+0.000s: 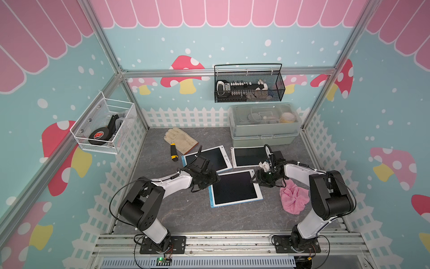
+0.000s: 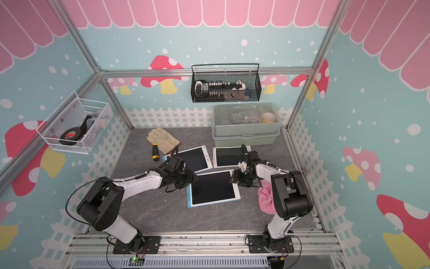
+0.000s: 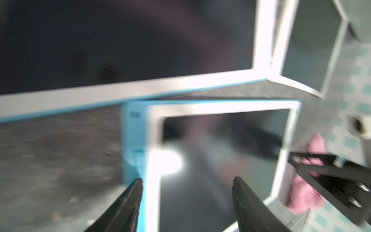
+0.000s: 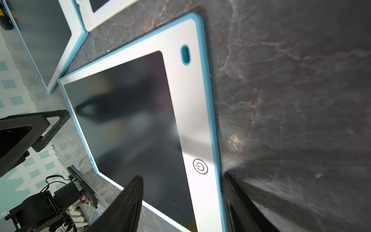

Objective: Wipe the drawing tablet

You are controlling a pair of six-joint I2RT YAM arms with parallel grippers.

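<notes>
The front drawing tablet [image 1: 235, 187] lies flat with a black screen and white frame with blue edge. My left gripper hangs over its left end, fingers apart with nothing seen between them; the left wrist view is blurred. My right gripper stands open at the tablet's right end, beside the power button [image 4: 200, 166]. A pink cloth [image 1: 294, 198] lies crumpled right of the tablet, partly under the right arm in the top right view.
Two more tablets [image 1: 248, 157] lie behind the front one. A glove [image 1: 181, 139], a yellow-black tool [image 1: 173, 152] and a lidded box [image 1: 264, 130] sit at the back. The front table edge is clear.
</notes>
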